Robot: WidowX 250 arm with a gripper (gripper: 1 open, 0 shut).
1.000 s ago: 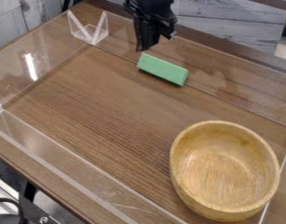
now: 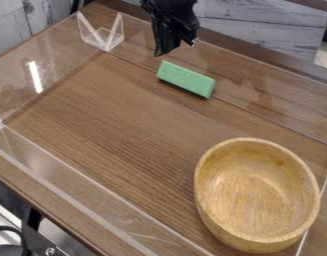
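Note:
My dark gripper [image 2: 167,42] hangs at the top centre of the camera view, above the wooden table [image 2: 126,130]. A green rectangular block [image 2: 186,79] lies on the table just below and slightly right of it, apart from the fingers. I cannot tell how far open the fingers are; no object shows clearly between them.
A large yellow bowl [image 2: 255,194] sits at the lower right. A clear wire-like or plastic item [image 2: 102,34] stands at the upper left. The middle of the table is bare; its edge runs along the left and bottom left.
My gripper has shifted very slightly at the top of the view. The block and bowl have not moved.

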